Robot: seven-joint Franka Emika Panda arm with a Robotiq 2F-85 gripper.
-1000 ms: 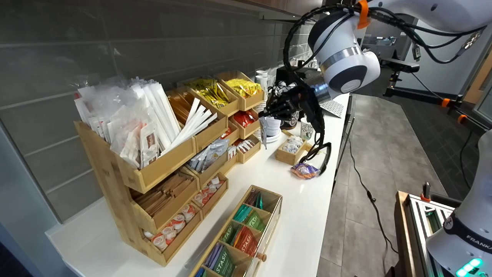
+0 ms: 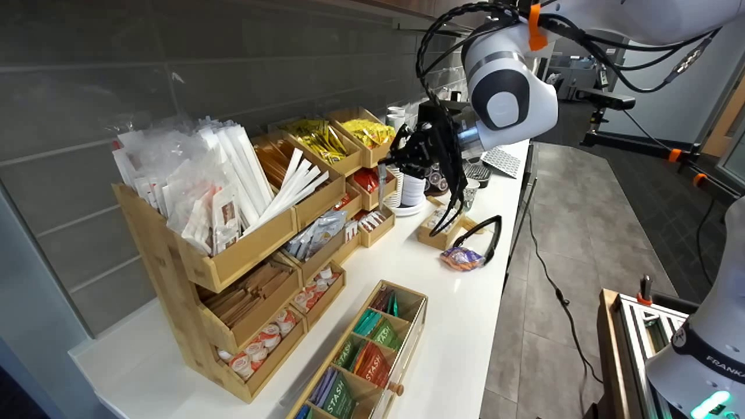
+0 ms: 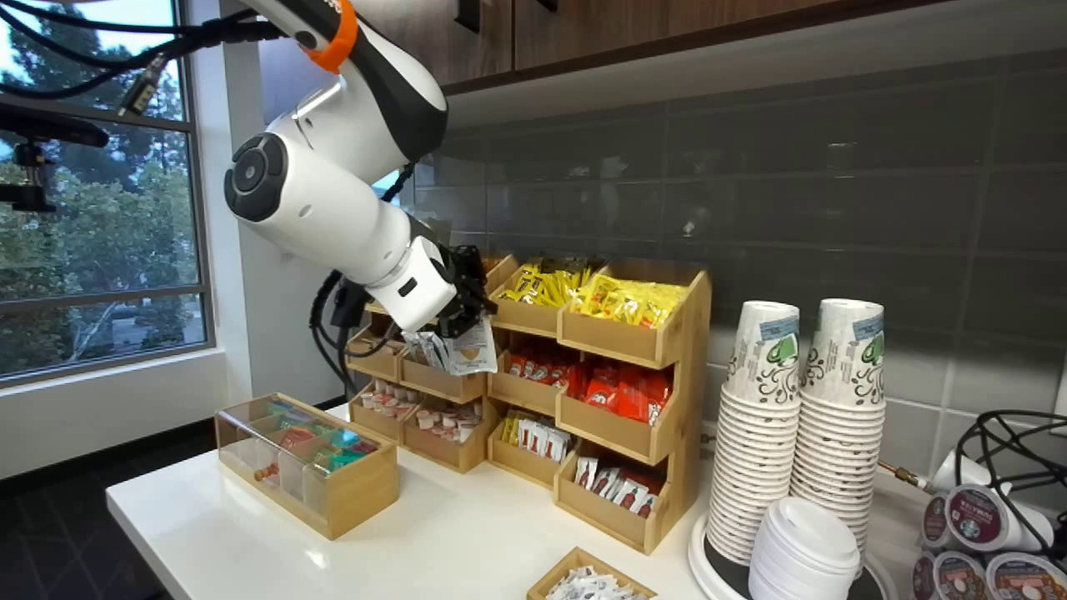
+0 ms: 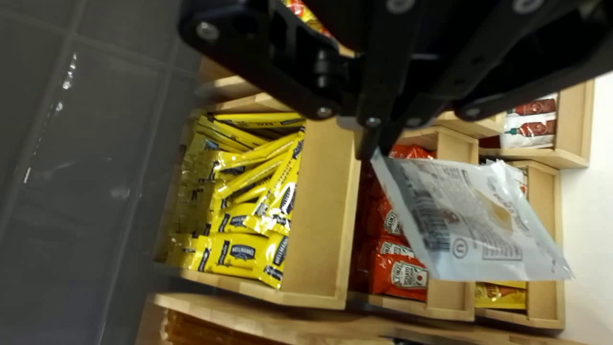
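A white-silver packet (image 4: 468,215) hangs by one corner from my gripper, whose dark fingers are shut on it. In the wrist view it hangs in front of the red ketchup packets (image 4: 400,270), and to its left is the bin of yellow mayonnaise packets (image 4: 247,198). Exterior view 1 shows the packet (image 2: 382,187) edge-on beside the right end of the tiered shelf. In exterior view 2 the packet (image 3: 472,350) overlaps the middle tier, and the arm hides part of the bins behind. More silvery packets (image 2: 318,234) lie in a middle-tier bin.
The wooden organizer (image 2: 157,279) stands against the grey tile wall. A divided tea box (image 2: 380,342) sits in front of it. Stacked cups (image 3: 757,450) and a small open box (image 3: 590,580) occupy the counter near the organizer's other end. A colourful packet and a black loop lie on the white counter (image 2: 447,300) between.
In exterior view 1 my gripper has moved left and slightly up, closer to the organizer, with the packet still hanging from it. The organizer and counter items look unmoved.
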